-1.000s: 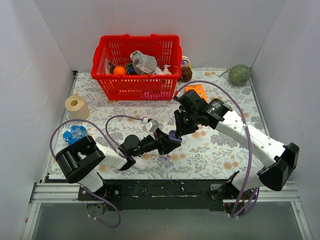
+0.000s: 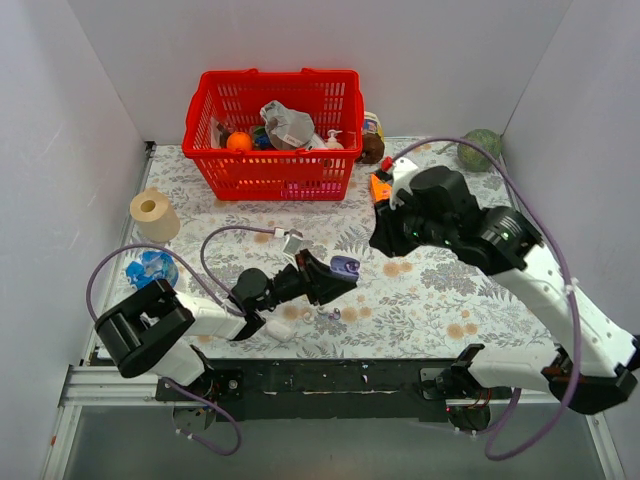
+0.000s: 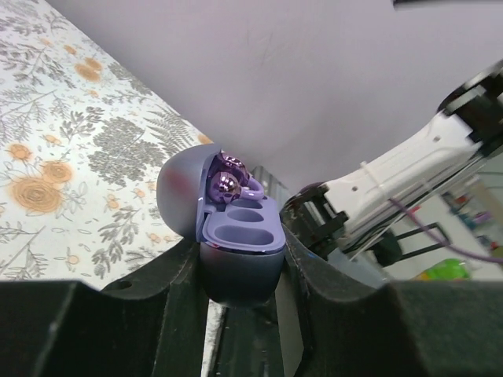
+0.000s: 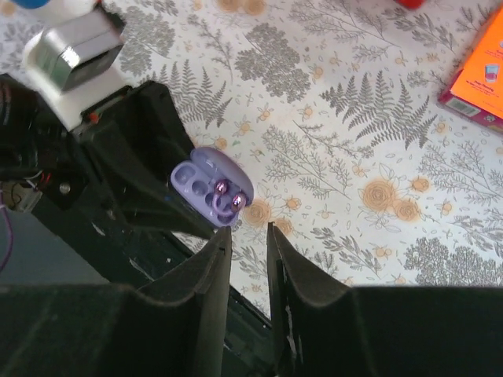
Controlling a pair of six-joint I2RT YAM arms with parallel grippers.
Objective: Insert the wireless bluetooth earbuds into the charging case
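The purple charging case (image 3: 245,232) is clasped between the fingers of my left gripper, its lid (image 3: 182,188) swung open. At the case's far end sits a shiny purple earbud (image 3: 225,185); whether it is fully seated, I cannot tell. Two round hollows nearer the fingers are empty. My right gripper stands open beyond the case, with bare table in its gap. From above, my right gripper (image 2: 388,238) is right of and behind the case (image 2: 345,267). A small purple earbud (image 2: 335,313) lies on the table just below the left gripper.
The red basket (image 2: 272,177) of goods fills the back of the table. An orange box (image 2: 380,188) lies behind the right gripper. A paper roll (image 2: 154,215) and a blue crumpled item (image 2: 151,268) stand left. Open tablecloth lies to the right.
My right gripper has risen and drawn off from the case to the right, its arm looking larger from above. The left gripper with the case has shifted slightly left.
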